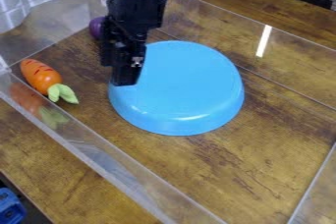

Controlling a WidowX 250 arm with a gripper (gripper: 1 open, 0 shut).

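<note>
The black robot gripper (125, 59) hangs at the upper left, over or beside the left edge of a blue round dome-like object (184, 90). Whether its fingers are open or shut is unclear against the dark body. An orange toy carrot (42, 77) with pale green leaves lies at the left. A purple object (97, 28) is partly hidden behind the arm.
Clear plastic walls run along the left and lower left. The wooden floor (250, 169) is bare to the right and in front of the blue object. A small blue item (7, 208) sits at the lower left corner, outside the wall.
</note>
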